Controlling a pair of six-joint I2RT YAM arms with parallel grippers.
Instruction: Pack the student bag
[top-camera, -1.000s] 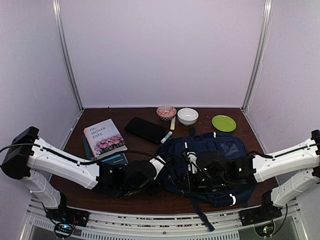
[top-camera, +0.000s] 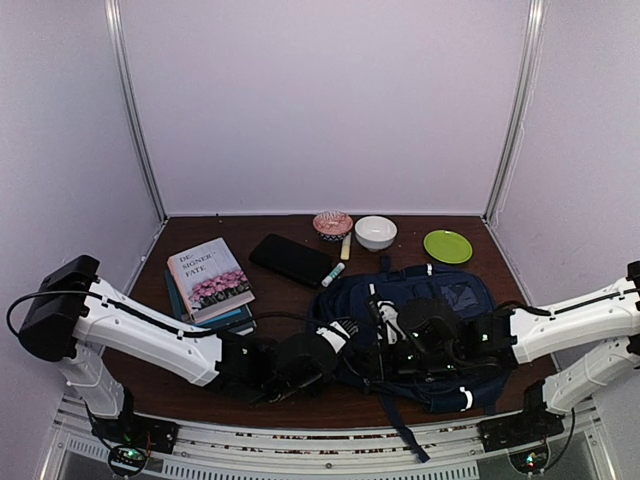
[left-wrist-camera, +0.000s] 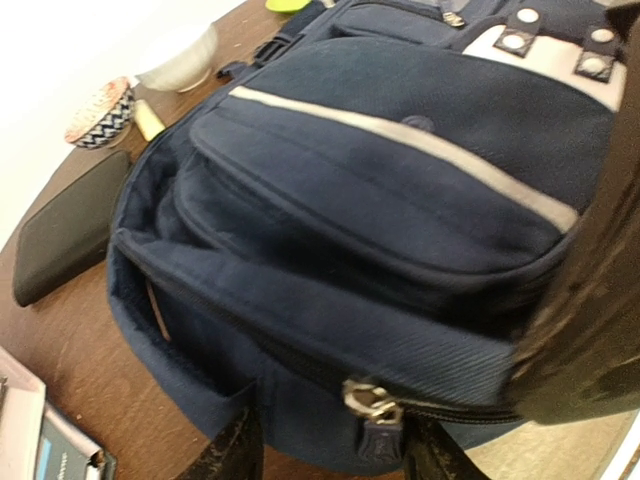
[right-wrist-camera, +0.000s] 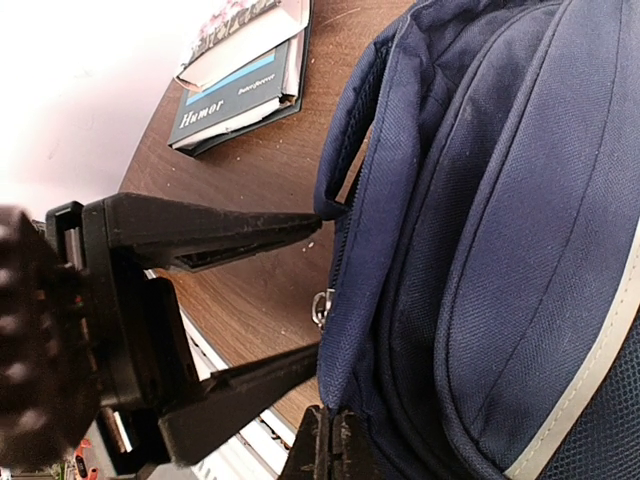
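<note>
The dark blue backpack (top-camera: 455, 290) lies on the right half of the table. Along its side, a closed-looking zipper ends in a metal pull with a fabric tab (left-wrist-camera: 380, 440). My left gripper stands part open around that pull, its fingers (right-wrist-camera: 215, 225) apart and not pressing on it. At the lower edge of the same side, my right gripper is shut with its tips against the bag's fabric; whether a thin fold is pinched cannot be seen. A book with pink flowers (top-camera: 210, 278) lies on other books at the left. In the top view, the arms hide both fingertips.
A black case (top-camera: 290, 259) lies between books and bag. Behind stand a patterned bowl (top-camera: 333, 225), a white bowl (top-camera: 376, 233) and a green plate (top-camera: 448, 246). A small marker-like tube (top-camera: 333, 274) touches the case's end. Both arms are close together at the bag's front left.
My left gripper has moved right, closer to the bag's side and to my right gripper. The right arm, the bag and the other objects look unmoved.
</note>
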